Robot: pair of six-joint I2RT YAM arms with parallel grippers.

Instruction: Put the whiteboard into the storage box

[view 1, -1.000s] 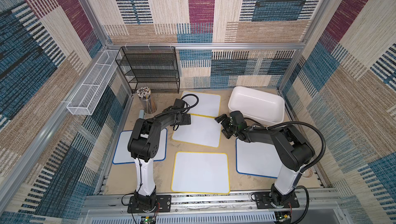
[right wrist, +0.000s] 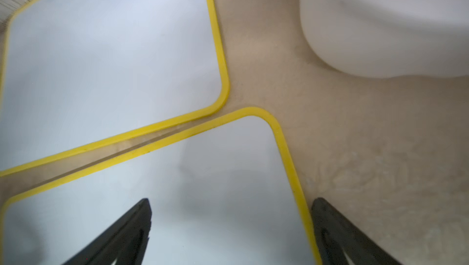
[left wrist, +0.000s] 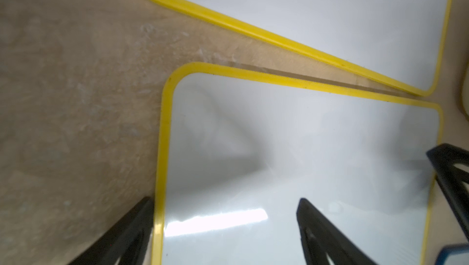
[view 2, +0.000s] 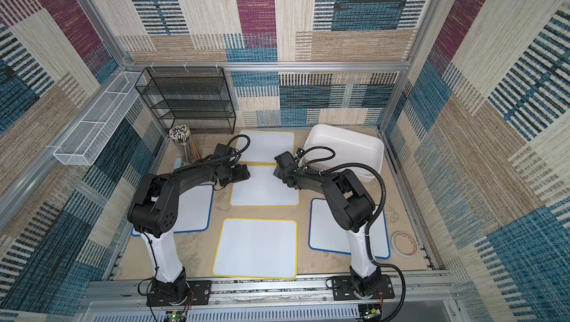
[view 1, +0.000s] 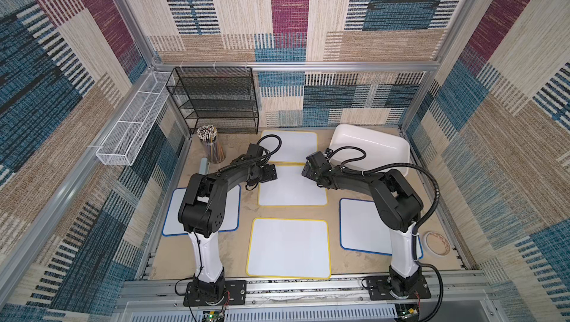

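Observation:
A yellow-edged whiteboard (view 1: pixel 291 188) lies flat in the middle of the table, close in front of another yellow-edged whiteboard (view 1: pixel 291 144). My left gripper is open at its left edge; one finger (left wrist: pixel 139 228) is by the yellow rim and the other over the white face. At the right edge my right gripper is open, one finger (right wrist: pixel 325 221) by the rim and the other above the board. Nothing is gripped in either. At the back right stands the empty white storage box (view 1: pixel 371 147).
A third yellow-edged whiteboard (view 1: pixel 288 247) lies in front. Blue-edged whiteboards lie under the left arm and the right arm (view 1: pixel 362 221). A cup of sticks (view 1: pixel 212 144) and a wire rack (view 1: pixel 216 99) stand at back left. A tape roll (view 1: pixel 437 243) is at right.
The middle whiteboard has turned straight and shifted right. My right gripper has moved left and back to its right edge. The left gripper has hardly moved.

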